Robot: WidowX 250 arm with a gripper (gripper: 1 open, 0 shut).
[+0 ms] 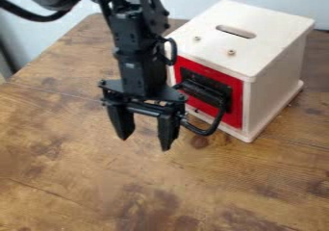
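Observation:
My black gripper (144,129) hangs open above the wooden table, its two fingers apart with nothing seen between them. It is to the left of a pale wooden box (264,52) with a slot in its top and a red front panel (238,90). A black fitting with a dark tube or handle sits on that panel, curving down toward the gripper; where it ends is partly hidden by the arm.
The table (64,177) is bare at the front and left. A pale wall stands behind it, with the box at the back right.

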